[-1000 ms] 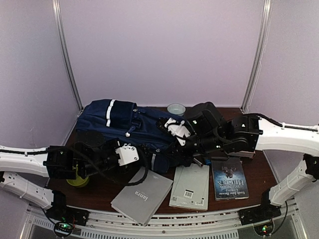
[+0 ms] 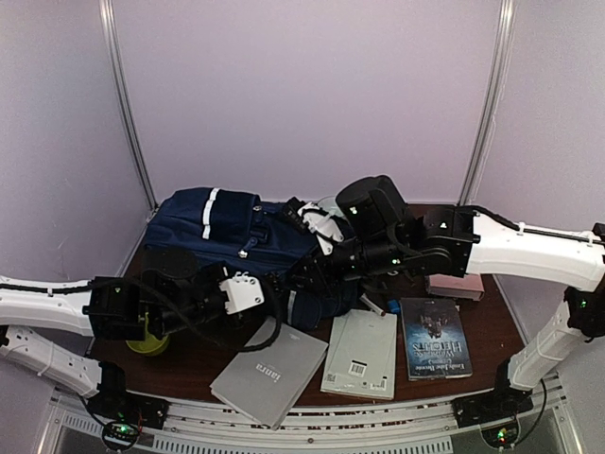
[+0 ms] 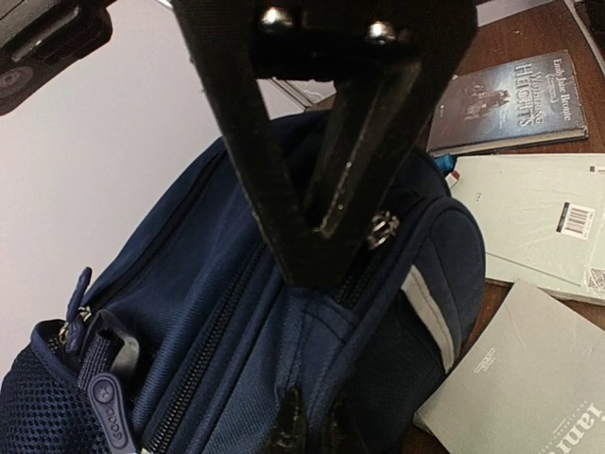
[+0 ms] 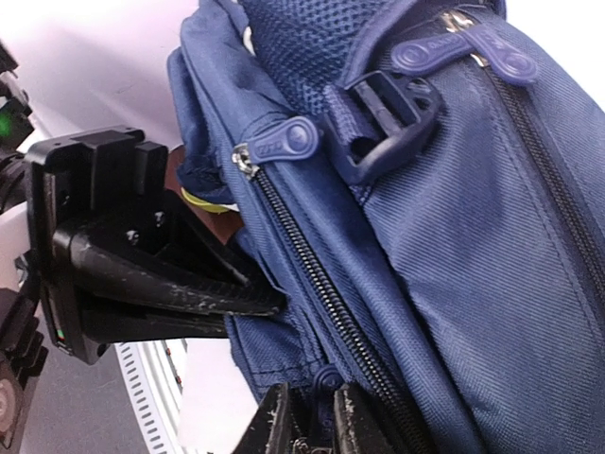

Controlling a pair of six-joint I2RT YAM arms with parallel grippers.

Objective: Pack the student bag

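The navy backpack [image 2: 180, 227] lies on the table with its zipped side up. My left gripper is shut on a fold of the bag's fabric beside a zipper; the right wrist view also shows this left gripper pinching the bag's edge. Close by, my right gripper stands part open, its fingertips on either side of a zipper pull [image 4: 326, 380]. Whether they touch the pull cannot be told. A grey notebook [image 2: 269, 374], a pale notebook [image 2: 361, 355] and a Wuthering Heights book [image 2: 435, 339] lie in front and to the right.
A yellow-green cup [image 2: 148, 342] stands by the left arm. A reddish box-like object [image 2: 456, 287] lies at the right, partly behind the right arm. A small blue item [image 2: 393, 306] sits near the pale notebook. Both arms crowd the bag's front.
My right arm has moved left and slightly up over the bag, now mostly covering the pale bowl behind it. The left arm, the bag and the books look unmoved.
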